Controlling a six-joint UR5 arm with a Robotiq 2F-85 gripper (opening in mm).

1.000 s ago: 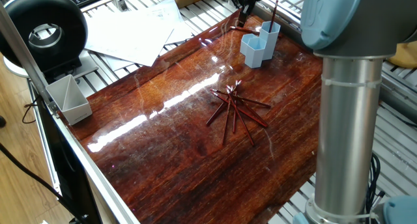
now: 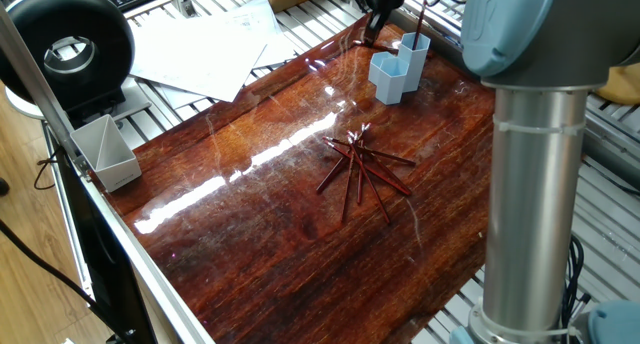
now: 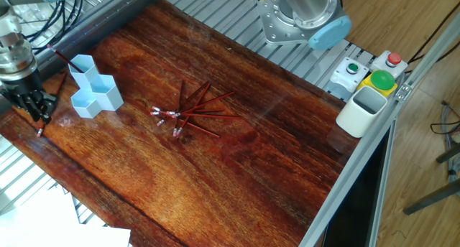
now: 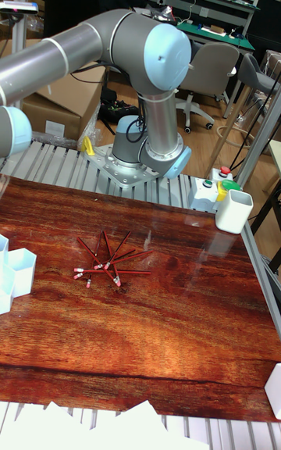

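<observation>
Several dark red pencils [image 2: 361, 176] lie crossed in a loose pile on the wooden table, their pale ends bunched together. A light blue holder of joined hexagonal cups [image 3: 100, 93] stands upright on the table, with one pencil [image 3: 69, 60] leaning in a cup. Another pencil [image 3: 40, 129] lies flat beside the holder, close to the table's edge. Directly at that lying pencil is my black gripper [image 2: 370, 41], pointing down with its tips low by the tabletop. Its fingers are small and dark, so whether they are apart or closed on the pencil is unclear. The third view leaves the gripper out.
A white square container [image 3: 361, 112] stands at one table edge by the button boxes [image 3: 383, 80]. Another white container [image 2: 106, 152] sits at the opposite corner. White papers [image 2: 200, 49] lie on the slatted frame beyond the edge. Much of the table [image 4: 166, 341] is bare.
My gripper has come down slightly toward the lying pencil beside the holder. The pencil pile and the holder have stayed where they were.
</observation>
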